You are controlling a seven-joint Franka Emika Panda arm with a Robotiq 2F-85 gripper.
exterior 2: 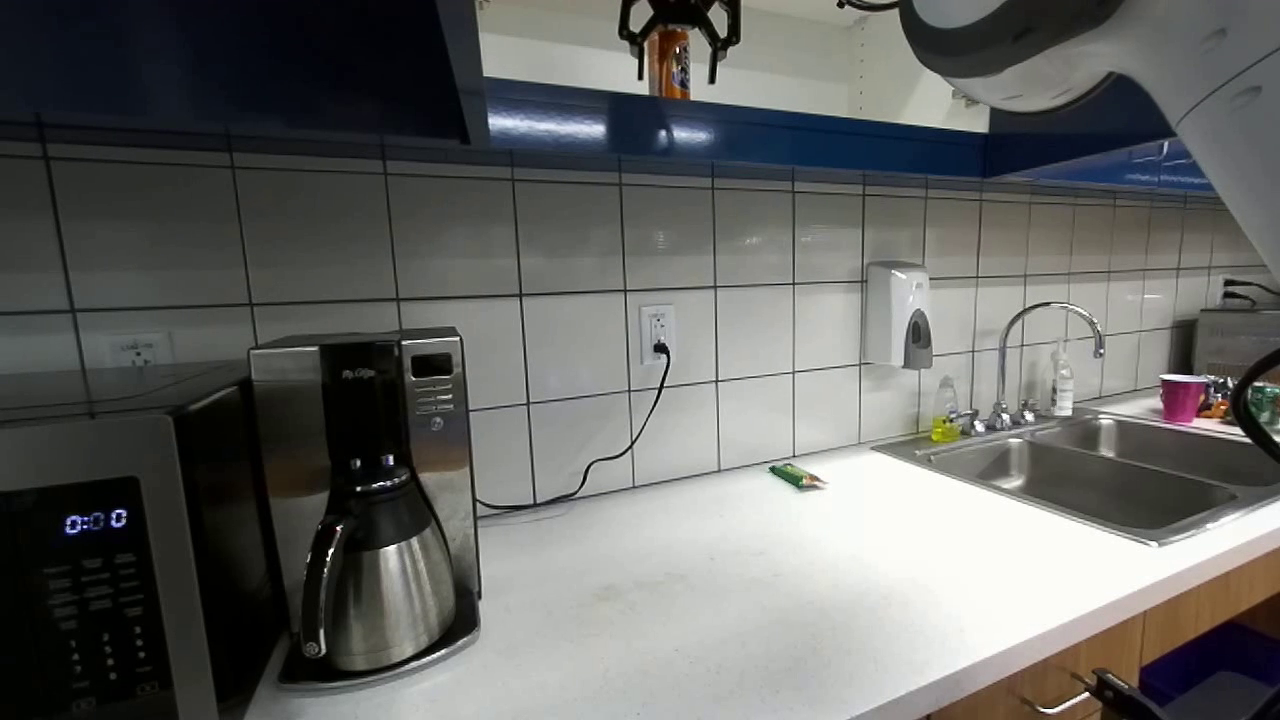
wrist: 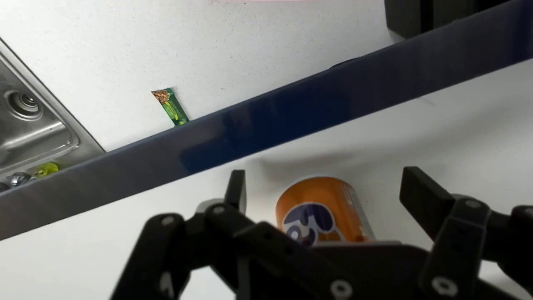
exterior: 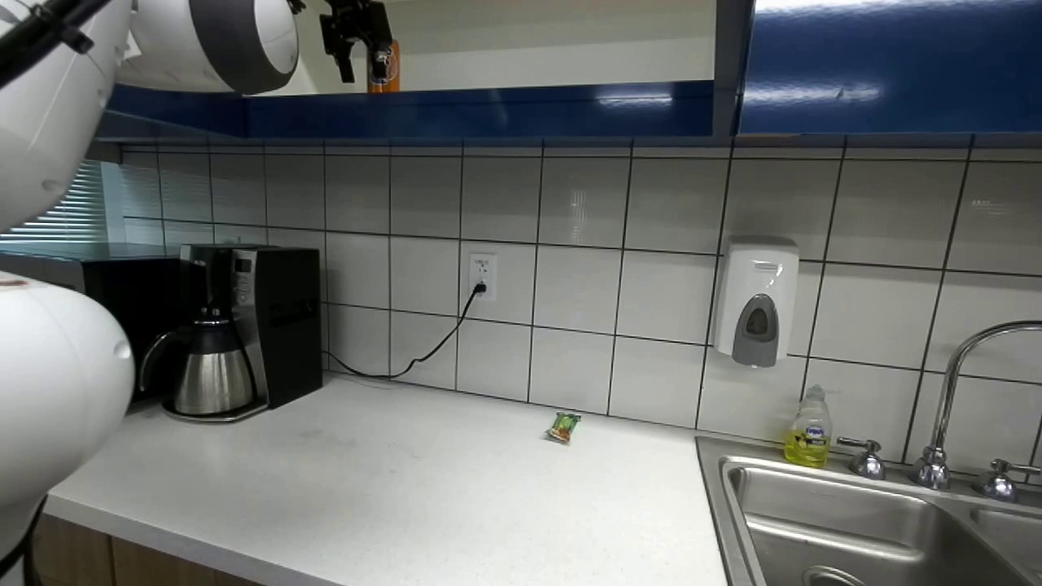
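An orange can (exterior 2: 669,66) with a blue and white logo stands upright in the open cabinet, its base hidden behind the blue shelf edge (exterior 2: 768,130). My gripper (exterior 2: 678,74) points down over it, open, with one finger on each side of the can in exterior view 2. In the wrist view, the can (wrist: 320,205) shows between the spread fingers, a clear gap on both sides; the gripper body covers its lower part. From exterior view 1, the can (exterior: 391,68) is partly behind the gripper (exterior: 363,74). How far the fingers are from it in depth is hard to judge.
A green snack wrapper (exterior 2: 795,476) lies on the white counter (exterior 2: 672,600) below. Coffee maker (exterior 2: 372,504) and microwave (exterior 2: 108,576) occupy one end, the sink (exterior 2: 1080,474) the other. Mid-counter is mostly clear. The blue shelf edge runs close beside the gripper.
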